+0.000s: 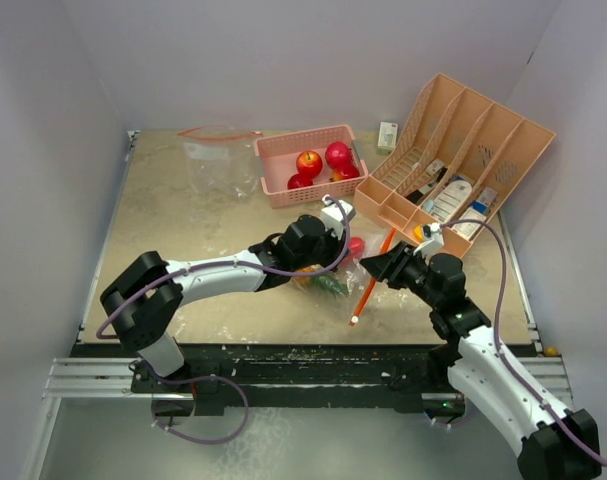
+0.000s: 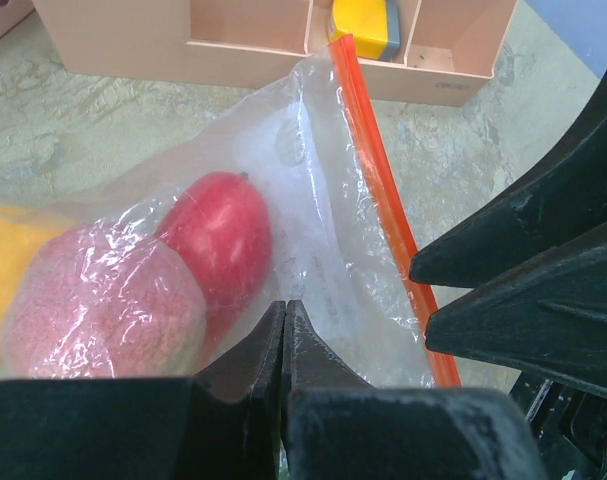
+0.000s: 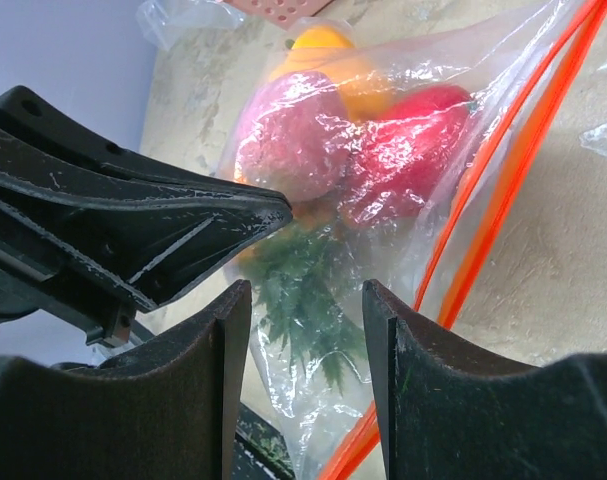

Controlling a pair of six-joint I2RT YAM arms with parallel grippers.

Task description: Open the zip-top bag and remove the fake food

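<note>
The clear zip top bag [image 1: 328, 295] lies front centre, holding red fruit [image 2: 218, 235], a pink item [image 2: 103, 300], a yellow item [image 3: 338, 80] and leafy greens [image 3: 303, 290]. Its orange zip [image 2: 378, 170] runs along the right side. My left gripper is shut over the bag, nothing visible between its fingers. My right gripper is part open beside the zip; its fingers appear at the right of the left wrist view.
A pink basket [image 1: 283, 190] with several fruits stands at the back. An empty bag [image 1: 218, 165] lies back left. A tan compartment organiser [image 1: 393, 200] stands right. The table's left side is otherwise clear.
</note>
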